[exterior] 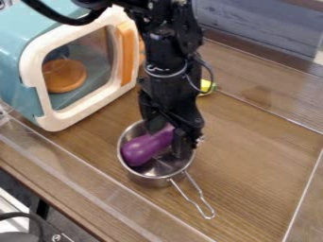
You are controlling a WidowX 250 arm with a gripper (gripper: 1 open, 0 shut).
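Note:
A purple eggplant (146, 146) lies in a small steel pot (164, 175) with a wire handle extending toward the lower right. My black gripper (173, 132) is open, down over the pot at the eggplant's upper right end, its fingers partly hiding that end. Whether they touch it is unclear.
A teal and white toy microwave (51, 104) with an orange plate inside stands at the upper left. A small yellow object (206, 87) sits behind my arm. The wooden counter on the right is clear.

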